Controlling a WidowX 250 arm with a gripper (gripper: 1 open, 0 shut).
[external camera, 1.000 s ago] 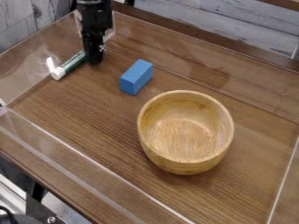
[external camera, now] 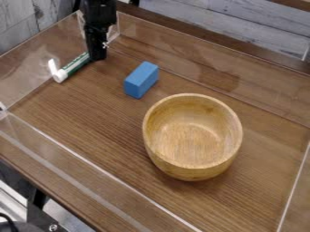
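The black gripper (external camera: 97, 47) is at the top left, pointing down just beyond the upper end of a green and white tube (external camera: 72, 67) lying diagonally on the wooden table. Its fingertips are small in this view; they look shut, with nothing clearly between them. A blue block (external camera: 140, 80) lies to the right of the tube, and a large yellow bowl (external camera: 191, 154) stands at the lower right.
The wooden table (external camera: 85, 154) has free room at the lower left, the upper right and along the right side. Light edges border the table.
The gripper has shifted slightly from where it was a second ago at the tube's upper end. The tube, block and bowl look unmoved.
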